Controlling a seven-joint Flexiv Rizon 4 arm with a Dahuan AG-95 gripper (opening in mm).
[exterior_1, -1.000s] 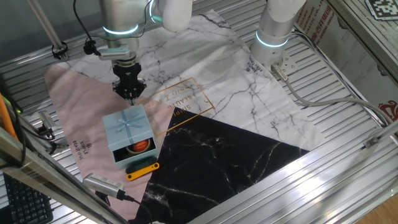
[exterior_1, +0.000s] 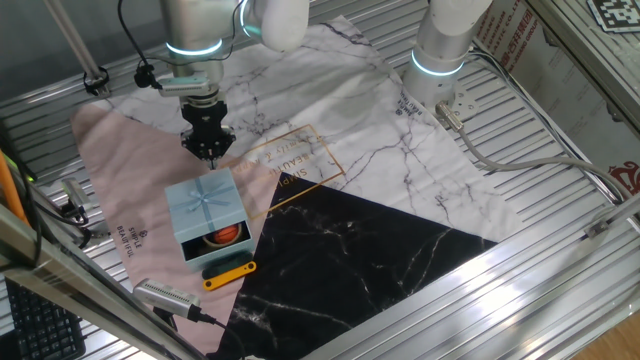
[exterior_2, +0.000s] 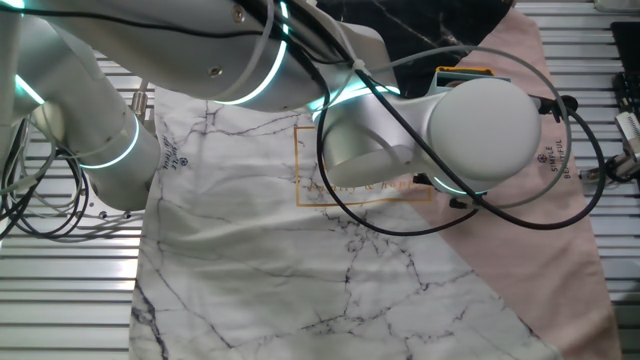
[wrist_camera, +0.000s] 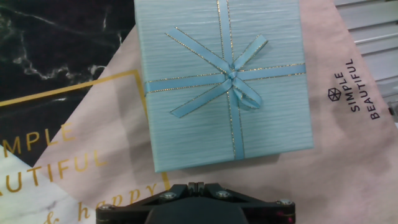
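A light blue gift box (exterior_1: 207, 203) with a ribbon bow on its lid sits on the pink part of the cloth. Its lid is pushed back toward the arm, so the front side gapes and a round orange-red item (exterior_1: 226, 235) shows inside. From above, in the wrist view, the lid (wrist_camera: 186, 124) and its bow fill the upper middle. My gripper is shut, its fingertips together and nothing visible between them. In exterior view 1 the gripper (exterior_1: 211, 160) hangs just behind the box's rear edge, apart from it. Exterior view 2 mostly hides box and gripper behind the arm.
A yellow-and-black tool (exterior_1: 230, 276) lies in front of the box. At the front left are a silver device (exterior_1: 167, 298) with a cable and a keyboard (exterior_1: 42, 318). The white marble (exterior_1: 400, 165) and black parts of the cloth are clear.
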